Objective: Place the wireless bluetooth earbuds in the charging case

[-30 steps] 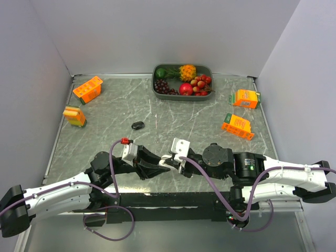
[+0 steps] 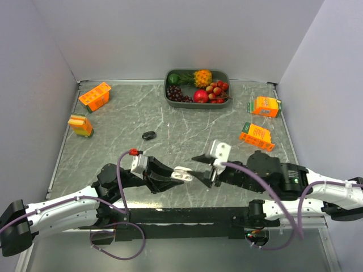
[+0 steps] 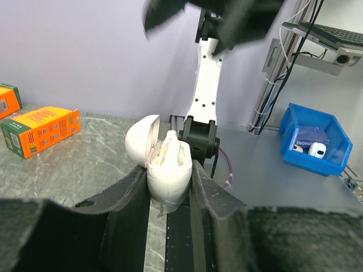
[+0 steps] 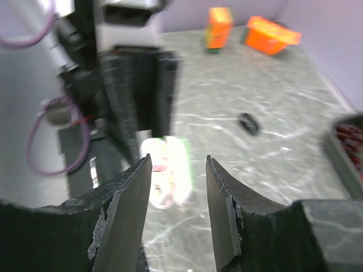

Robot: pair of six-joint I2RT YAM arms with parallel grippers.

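The white charging case (image 2: 182, 175), its lid (image 3: 142, 139) raised, is clamped in my left gripper above the front edge of the table. In the right wrist view the case (image 4: 161, 170) is blurred, and I cannot tell whether earbuds sit in its slots. My right gripper is parted, with nothing visibly held between its fingertips; the case shows beyond them. From above, the right gripper (image 2: 196, 168) is just right of the case. Its blurred dark fingers (image 3: 244, 22) cross the top of the left wrist view.
A small black object (image 2: 148, 135) lies mid-table. At the back is a grey fruit basket (image 2: 198, 106). Orange boxes (image 2: 265, 106) stand at both sides. A blue bin (image 3: 317, 164) holding a white item (image 3: 317, 149) is off the table. The table's middle is mostly clear.
My right gripper has drawn back to the right from the case, where it was close against it, and its fingers have spread. The left arm and the case stay nearly in place.
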